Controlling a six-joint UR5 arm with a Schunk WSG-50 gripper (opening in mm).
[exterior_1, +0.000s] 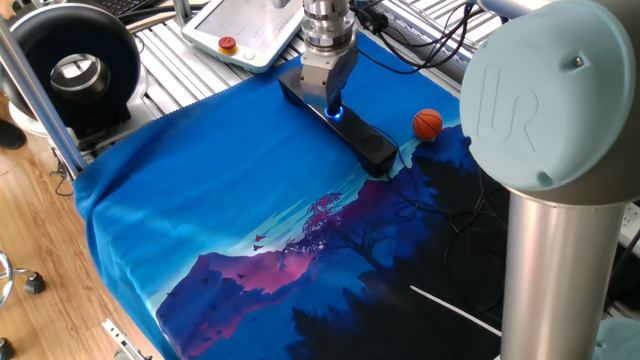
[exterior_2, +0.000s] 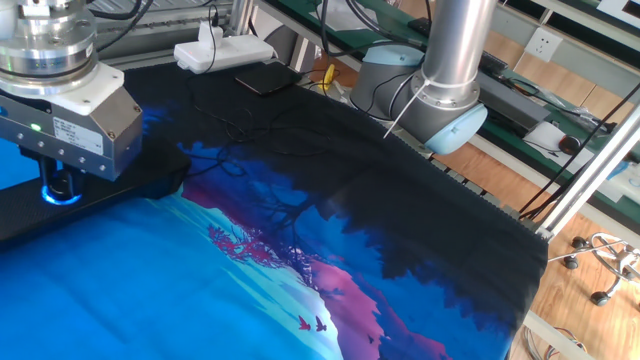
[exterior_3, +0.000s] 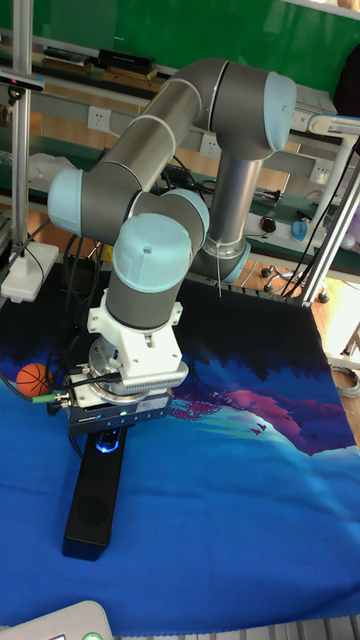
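A long black speaker bar (exterior_1: 362, 143) lies on the blue printed cloth, and a blue-lit ring surrounds the knob (exterior_1: 334, 112) on its top. Pointing down at that knob is my gripper (exterior_2: 60, 182), its dark fingertips low over the bar and right at the glowing ring. Its grey body covers part of the bar in the first and third exterior views. Whether the fingers press on the knob or only stand around it cannot be made out. An orange ball (exterior_1: 427, 124) marked like a basketball rests beside one end of the bar.
Thin black cables (exterior_2: 235, 130) run over the dark part of the cloth (exterior_2: 400, 190). A tablet-like panel with a red button (exterior_1: 228, 45) stands beyond the cloth edge. A white power strip (exterior_2: 225, 52) sits behind. Much of the cloth is clear.
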